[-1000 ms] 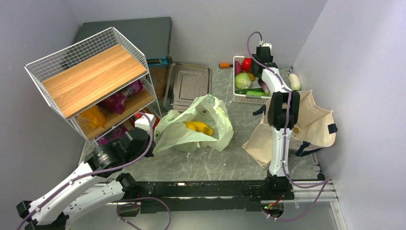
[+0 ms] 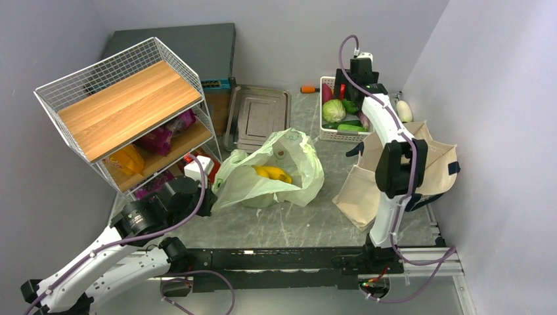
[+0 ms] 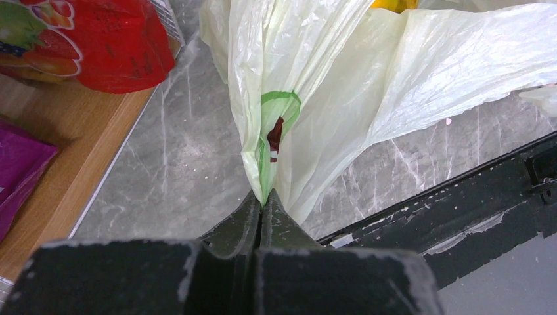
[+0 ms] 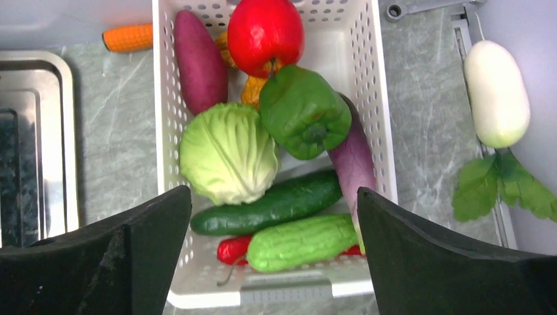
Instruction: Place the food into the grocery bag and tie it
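Observation:
A pale green plastic grocery bag [image 2: 299, 177] lies spread on the grey counter, its mouth facing up, with yellow bananas [image 2: 274, 173] inside. My left gripper is shut on the bag's gathered edge, which stretches up from the fingertips in the left wrist view. Over the white vegetable basket [image 4: 164, 131] my right gripper stands open and holds nothing. Below it in the basket are a cabbage [image 4: 230, 154], a green pepper [image 4: 305, 111], a red tomato-like item [image 4: 265, 36], a cucumber [image 4: 269, 203], an eggplant [image 4: 355, 161] and a purple sweet potato [image 4: 200, 62].
A wire shelf [image 2: 128, 92] with snack packets stands at the left. A metal tray [image 2: 257, 118] lies behind the bag. Under the right arm is a beige cloth bag [image 2: 355, 197]. A carrot [image 4: 128, 38] and a white gourd [image 4: 496, 95] lie outside the basket.
The right arm has swung slightly and its gripper has shifted over the basket, now covering part of the red item. The left arm barely moves; the bag's right side spreads a little wider.

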